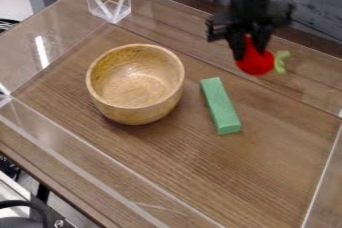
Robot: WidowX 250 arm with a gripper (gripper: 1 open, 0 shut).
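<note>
My black gripper [253,38] is at the upper right of the table, shut on a red object [255,58] that hangs beneath it, slightly blurred. A small pale green piece [278,60] shows just to the right of the red object. A wooden bowl [134,80] sits left of centre, and a green block [219,106] lies to its right.
A clear wire-like holder [110,4] stands at the upper left. The lower half and right side of the table [201,182] are otherwise bare. A dark cable runs at the lower left corner.
</note>
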